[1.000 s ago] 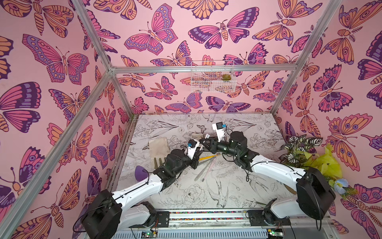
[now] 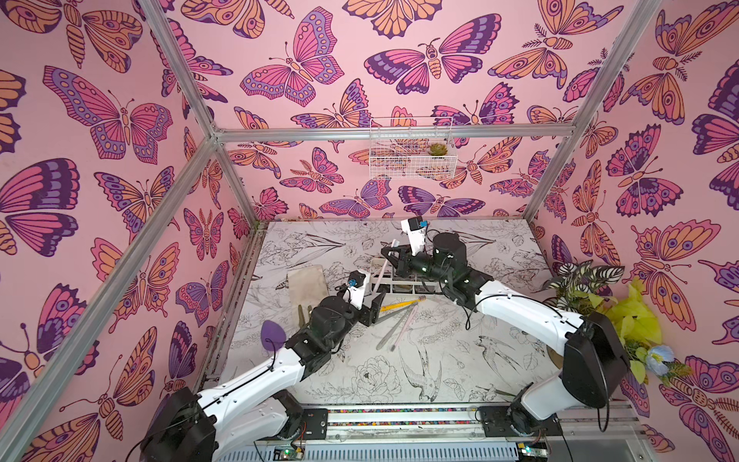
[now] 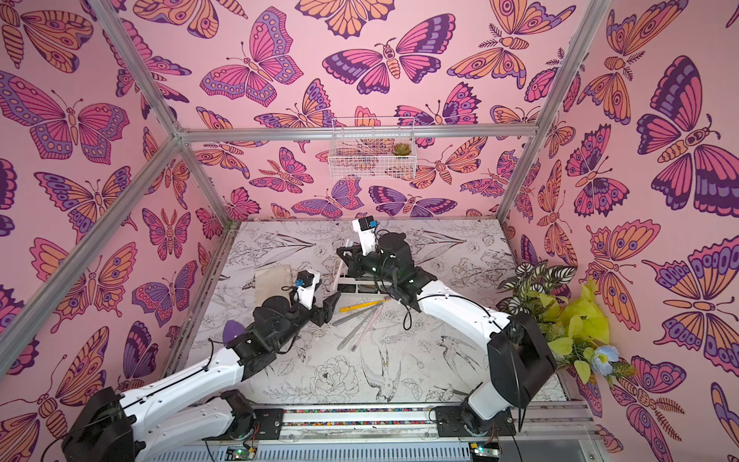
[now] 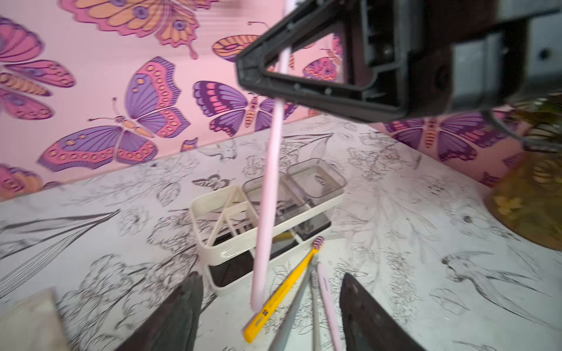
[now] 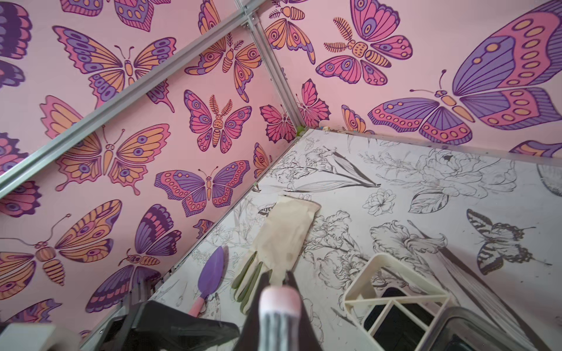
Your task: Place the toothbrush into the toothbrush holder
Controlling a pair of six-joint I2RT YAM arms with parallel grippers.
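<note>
A pink toothbrush hangs nearly upright from my right gripper (image 2: 392,250), shut on it; its bristled head fills the bottom centre of the right wrist view. My left gripper is open, its blurred fingers below and either side of the brush's lower end, apart from it. Behind the brush stands the white holder (image 4: 222,251), with one divided compartment and two clear-topped ones. A yellow toothbrush (image 4: 281,289) and several slim utensils lie on the table in front of the holder.
A beige glove (image 5: 292,228) and purple trowel (image 5: 210,272) lie at the left. A planter (image 4: 521,210) with plants stands at the right. The back of the table (image 2: 300,238) is clear.
The right gripper has risen, lifting the pink toothbrush. The left gripper has moved a little down and left, away from it, and the brush now stands clear of its fingers.
</note>
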